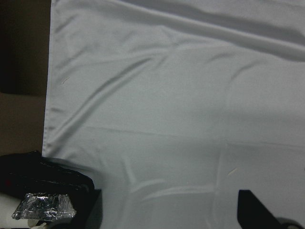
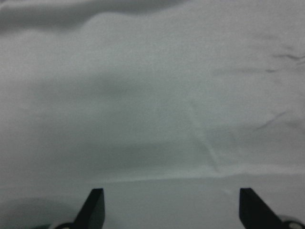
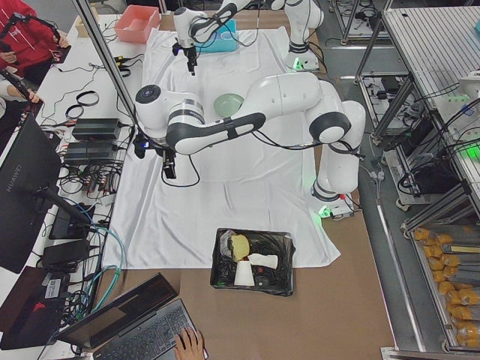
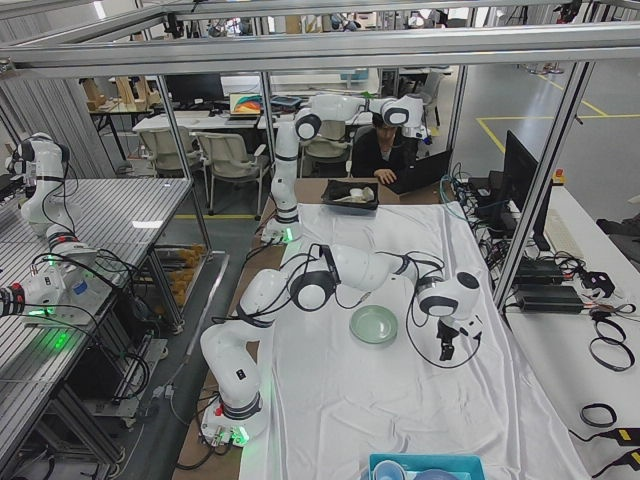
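My left gripper stands open above the white cloth (image 3: 187, 225); in the camera left view it is at the end of the nearer arm (image 3: 255, 112). A black tray (image 3: 277, 281) holding foil, a yellow item and white pieces lies beyond the cloth's edge, partly seen in the left wrist view. My right gripper is open over bare cloth, nothing between its fingers; in the camera left view it hangs near the blue bin (image 3: 221, 45). A pale green plate (image 4: 374, 326) lies mid-cloth.
A laptop (image 3: 150, 345) with a hand on it is beside the tray. Monitors, boxes and cables line one side, beside a metal post (image 4: 530, 220). The blue bin holds dishes. Much of the cloth is clear.
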